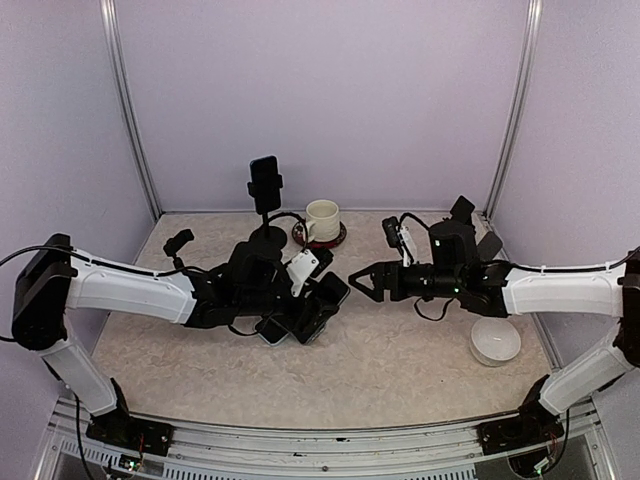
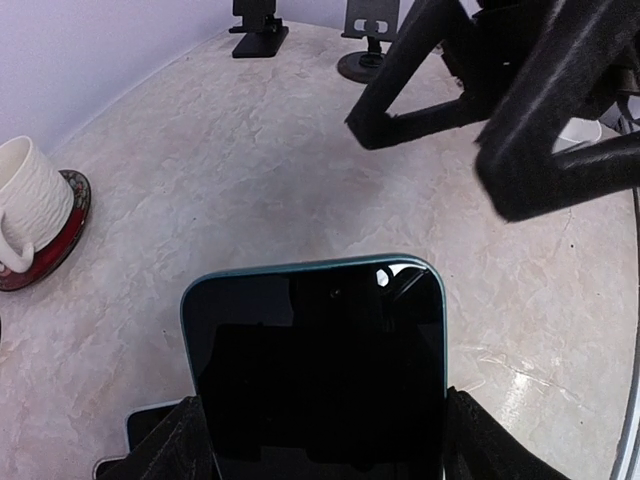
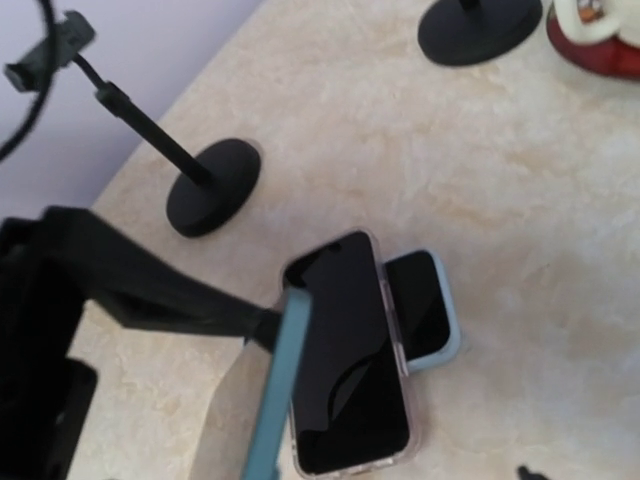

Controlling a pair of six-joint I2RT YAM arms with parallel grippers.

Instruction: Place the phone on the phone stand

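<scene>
My left gripper (image 1: pixel 315 305) is shut on a dark phone with a teal edge (image 2: pixel 318 370), lifted above two phones lying on the table, one in a clear case (image 3: pixel 345 350), one light blue-edged (image 3: pixel 420 310). My right gripper (image 1: pixel 375 280) stands open just right of the held phone, nothing between its fingers; in the left wrist view its black fingers loom at upper right. Black phone stands show at the back left (image 1: pixel 265 195), at the left (image 3: pixel 215 185) and at the back right (image 2: pixel 365 65).
A white mug (image 1: pixel 322 220) sits on a red saucer at the back centre. A white bowl (image 1: pixel 495 342) lies at the right. The front middle of the table is clear.
</scene>
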